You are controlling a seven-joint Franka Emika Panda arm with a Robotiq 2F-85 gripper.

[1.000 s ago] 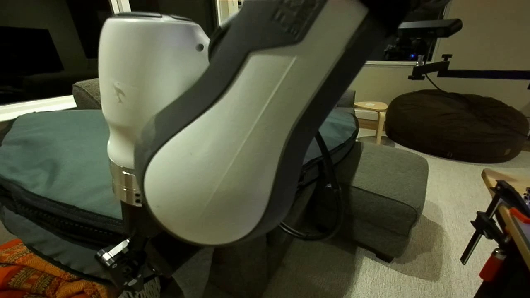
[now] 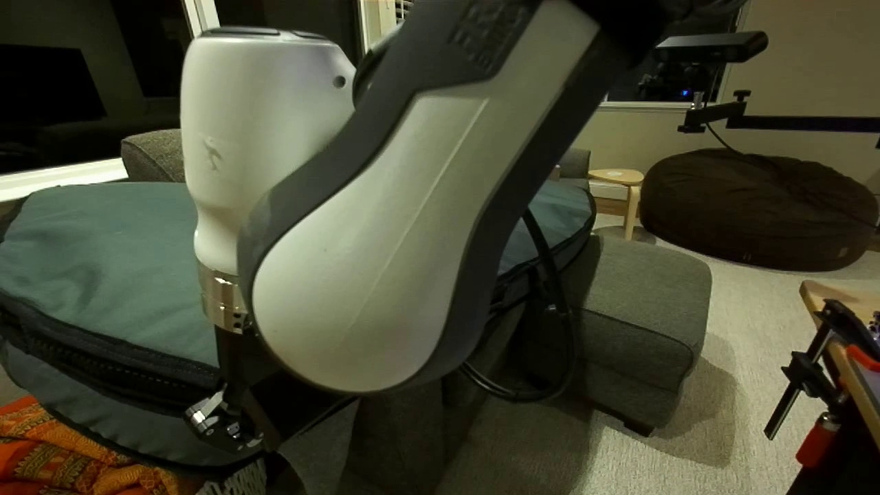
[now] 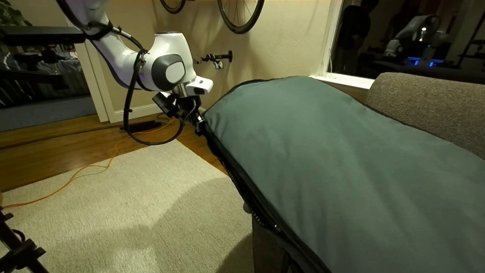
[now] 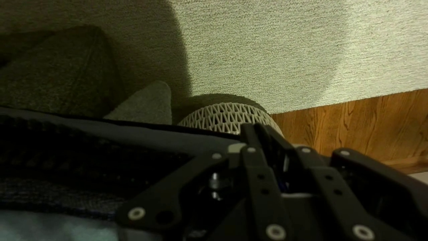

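Note:
A large teal bag (image 3: 327, 150) with a black zipper band (image 3: 238, 179) along its side lies on the grey couch. At the bag's far left end in exterior view 2, my gripper (image 3: 199, 123) is close against the zipper band. In exterior view 1 the gripper (image 2: 224, 425) points down beside the bag's side. The wrist view shows the fingers together, and the gripper is shut on something small at the band. What that is cannot be made out, dark against the dark fingers.
A woven basket (image 4: 228, 116) stands below the gripper, beside the couch. Orange patterned cloth (image 2: 74, 454) lies under the bag's side. A clamp (image 2: 812, 375) is fixed to a table at the right. Open carpet (image 3: 136, 195) lies beside the couch.
In exterior view 1 the arm and gripper have moved a little to the right and the gripper is slightly higher. The bag looks almost unchanged.

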